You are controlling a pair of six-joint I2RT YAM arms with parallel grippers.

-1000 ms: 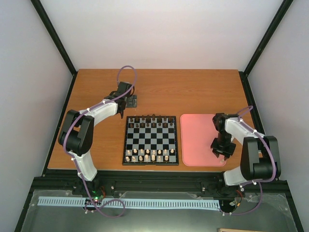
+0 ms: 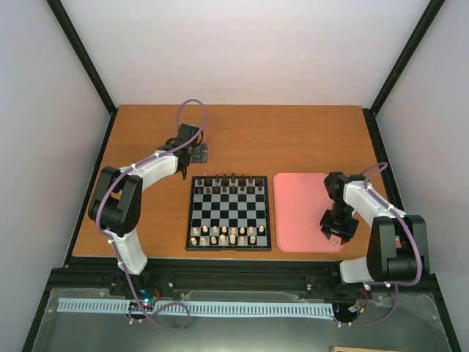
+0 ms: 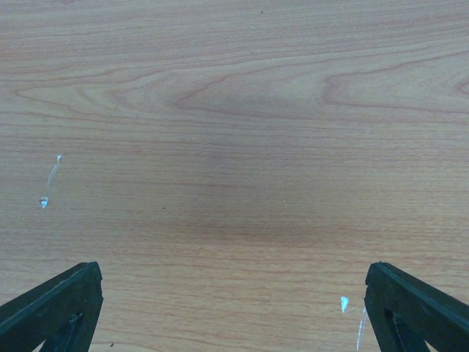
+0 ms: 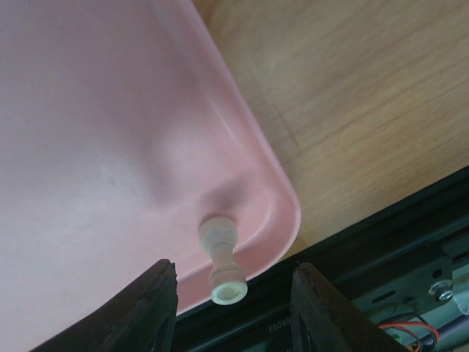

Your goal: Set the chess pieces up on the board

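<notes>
The chessboard (image 2: 229,213) carries dark pieces along its far rows and white pieces along its near rows. On the pink tray (image 2: 300,213), near its front right corner, a white chess piece (image 4: 223,260) stands upright. My right gripper is open just over it, with the piece between and slightly beyond the fingertips. My left gripper is open above bare wood at the back left of the table, nothing between its fingers.
The back of the tabletop (image 2: 271,136) is mostly clear. The table's front edge and black frame (image 4: 359,271) lie right beside the tray's corner.
The right gripper and arm have shifted slightly around the tray's front right corner. My right gripper closed there without catching the white chess piece, and its fingers are now open again. The left arm and the board look unchanged.
</notes>
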